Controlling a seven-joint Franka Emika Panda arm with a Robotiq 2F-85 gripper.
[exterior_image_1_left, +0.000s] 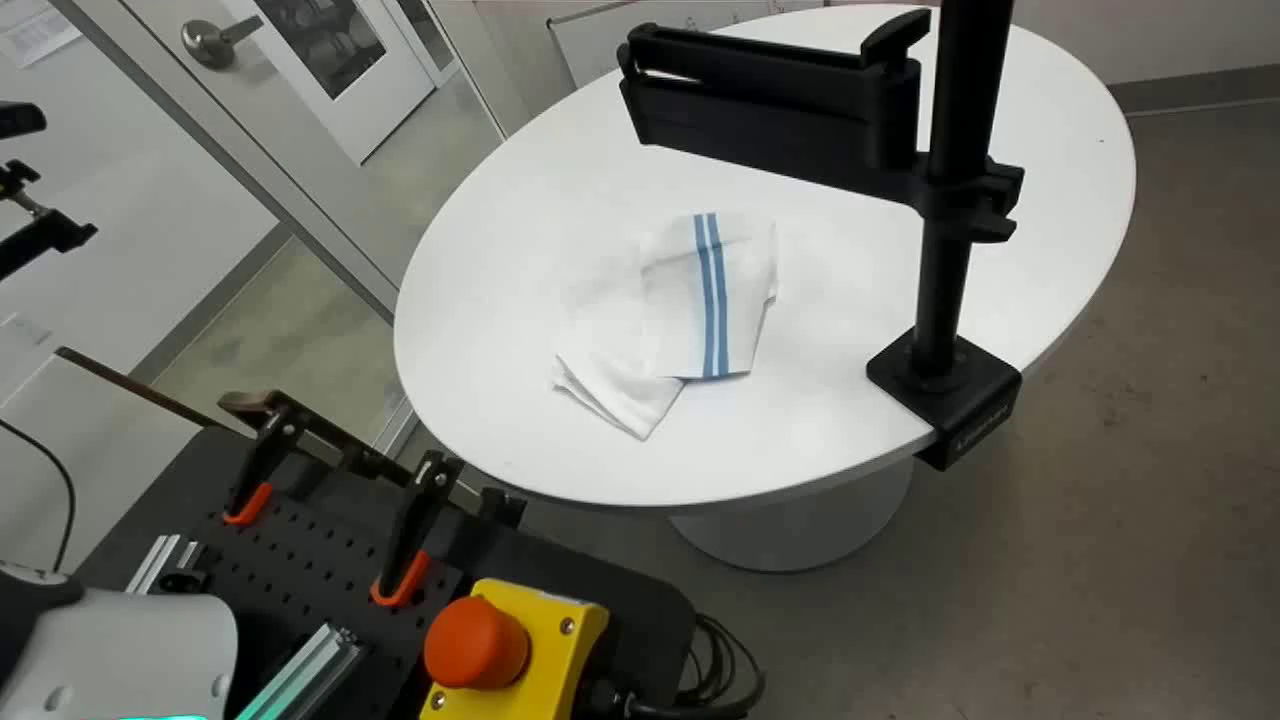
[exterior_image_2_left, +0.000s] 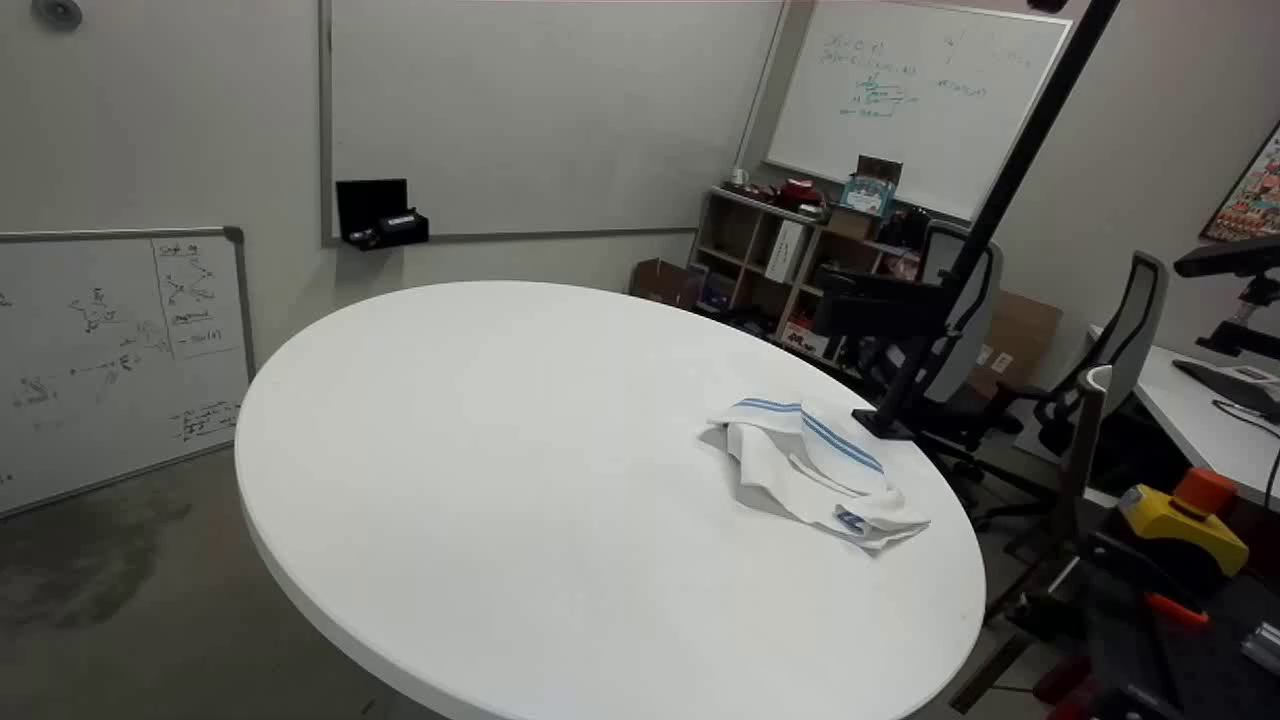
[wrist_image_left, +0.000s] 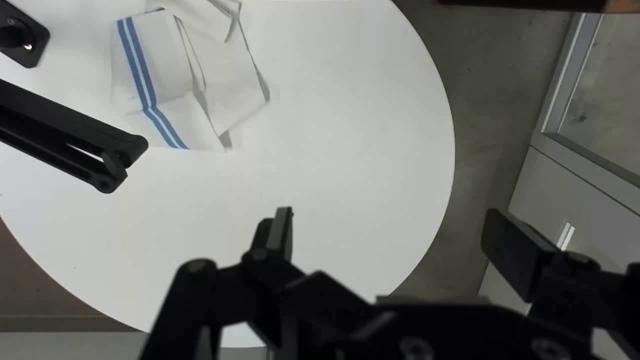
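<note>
A white cloth with blue stripes (exterior_image_1_left: 708, 294) lies loosely folded and rumpled on the round white table (exterior_image_1_left: 504, 324). From the other side, the same cloth (exterior_image_2_left: 816, 468) sits toward the table's right edge, one corner showing a small blue mark. High over the table, my gripper appears only in the wrist view, its fingers spread wide and nothing between them. The cloth (wrist_image_left: 174, 78) is at the upper left of that view, well apart from the fingers.
A black post with a folded arm (exterior_image_1_left: 948, 204) is clamped to the table edge and reaches over the tabletop near the cloth. A yellow box with a red button (exterior_image_1_left: 516, 648) stands on a dark cart (exterior_image_1_left: 576, 564) beside the table. Much of the tabletop (exterior_image_2_left: 504, 480) is bare.
</note>
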